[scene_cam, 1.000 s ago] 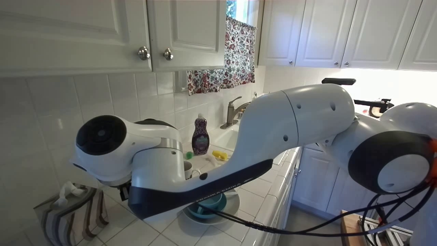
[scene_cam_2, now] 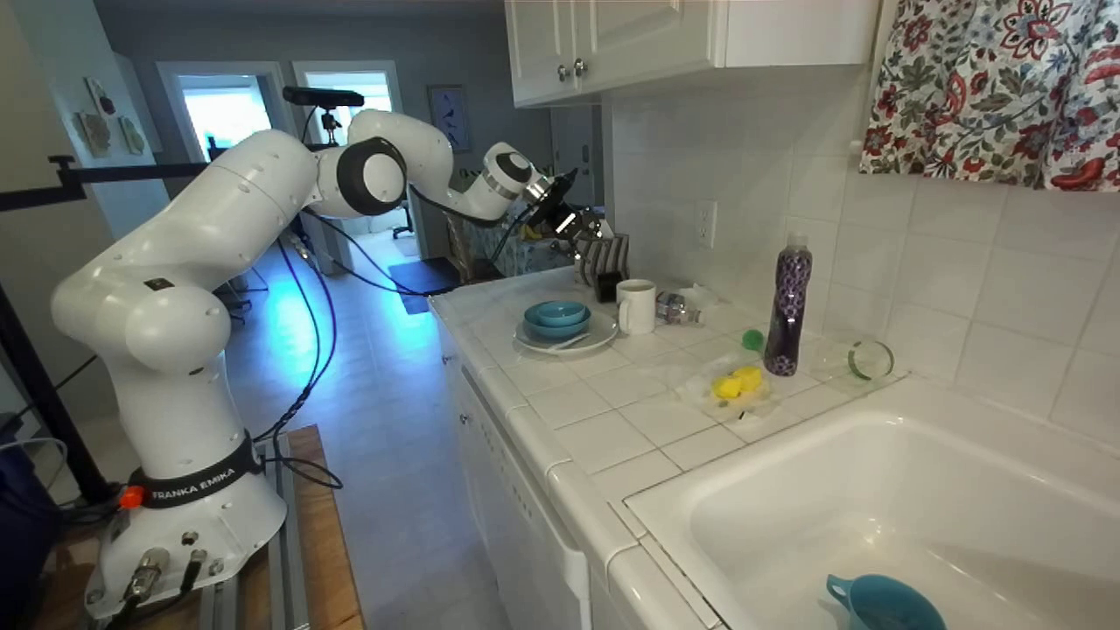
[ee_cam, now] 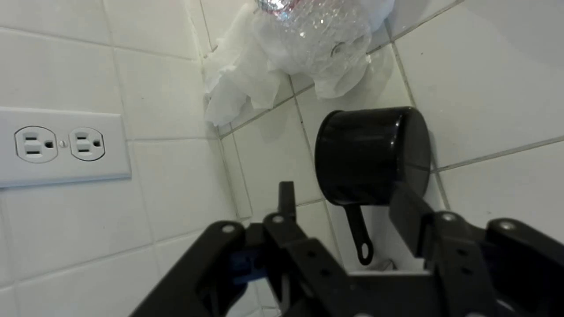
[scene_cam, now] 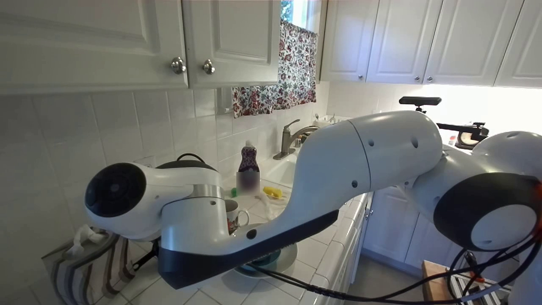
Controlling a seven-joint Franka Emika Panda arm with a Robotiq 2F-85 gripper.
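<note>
On the tiled counter a black cup with a handle (ee_cam: 365, 156) lies on its side in the wrist view, its handle pointing down toward my gripper. The fingers stand open, with one finger (ee_cam: 287, 200) to the left of the handle and the other (ee_cam: 410, 219) to its right, overlapping the cup's lower right edge in the picture. Nothing shows gripped. From exterior view 2 the gripper (scene_cam_2: 577, 226) appears at the counter's far end, above the dark cup (scene_cam_2: 608, 287). In exterior view 1 the arm hides most of the gripper.
Near the cup are a white mug (scene_cam_2: 636, 305), a plate (scene_cam_2: 600, 338) with blue bowls (scene_cam_2: 556, 318), a clear bottle (scene_cam_2: 677, 309) and a striped tissue box (scene_cam: 91, 264). The wall with its outlet (ee_cam: 63, 145) is close on one side. A purple bottle (scene_cam_2: 788, 306) stands farther along.
In exterior view 1 the arm's wrist has shifted slightly left and lower and tilted. A dark handle now shows beside the tissue box, below the wrist.
</note>
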